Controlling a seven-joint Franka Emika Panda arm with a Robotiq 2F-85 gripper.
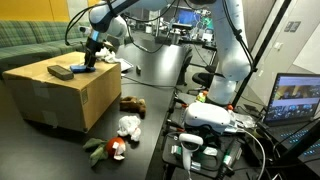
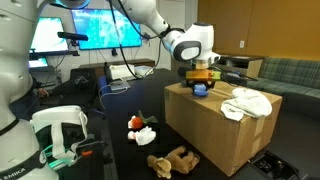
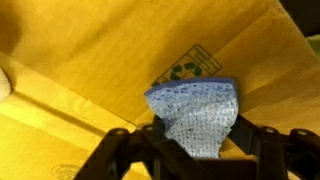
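Note:
A small blue and white cloth-like bundle rests on top of a large cardboard box. My gripper is right over it, pointing down, with its dark fingers on either side of the bundle in the wrist view. Both fingertips look close to its sides; whether they press on it is unclear. From outside, the bundle shows blue beneath the dark gripper, at the box's top. In the first exterior view, the blue patch is also on the box top.
A white cloth and a dark item are also on the box top. Below on the dark tabletop lie a brown plush toy, a white toy, a red ball-like toy and a green toy.

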